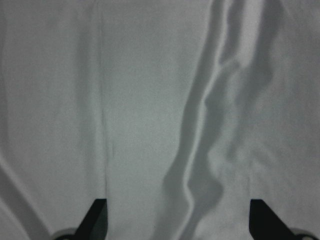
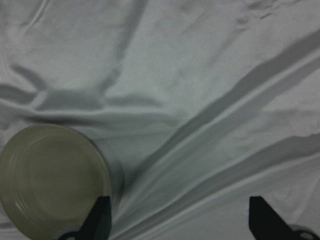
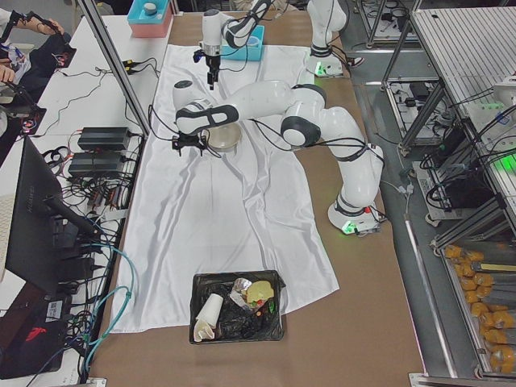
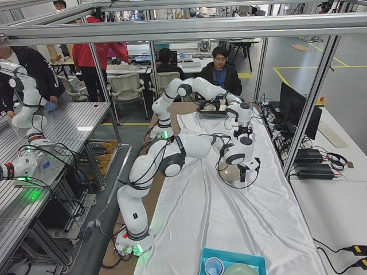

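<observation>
A round beige bowl (image 2: 52,177) sits on the white cloth (image 3: 201,226), partly behind the arms in both camera views and at the lower left of the right wrist view. My left gripper (image 3: 189,147) hangs over cloth left of the bowl in the camera left view; the left wrist view shows its fingers apart with only cloth below. My right gripper (image 3: 211,74) is farther back, near a blue bin (image 3: 240,52). Its fingers stand apart in the right wrist view, with nothing held.
A black tray (image 3: 238,330) with wrappers and a white cup stands at the front. The blue bin (image 4: 232,255) holds dishes. Wrinkled cloth is clear in the middle. A monitor, cables and frame posts line one side.
</observation>
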